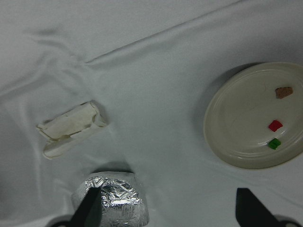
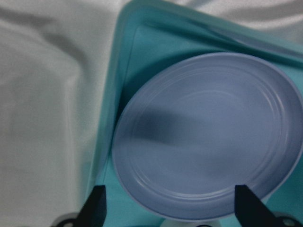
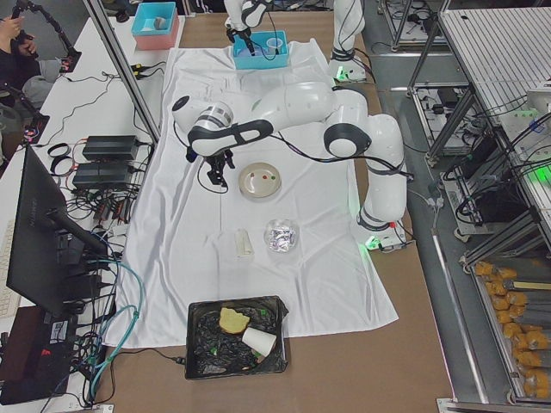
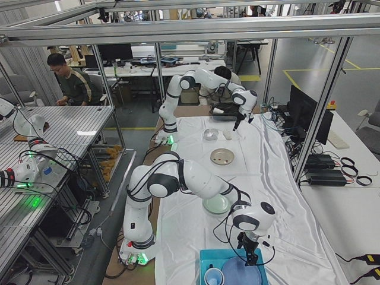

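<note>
My left gripper is open above the cloth, left of a beige plate holding small red, green and brown pieces. The left wrist view shows that plate, a folded pale wrapper and a crumpled foil item below the open fingers. At the other end of the table my right gripper is open over a blue oval plate in a turquoise bin, with nothing between its fingers.
A black lined tray holds a yellow piece and a white cup. A pale green plate lies mid-table, and a cup stands in the turquoise bin. Monitors and cables line one side; much of the white cloth is clear.
</note>
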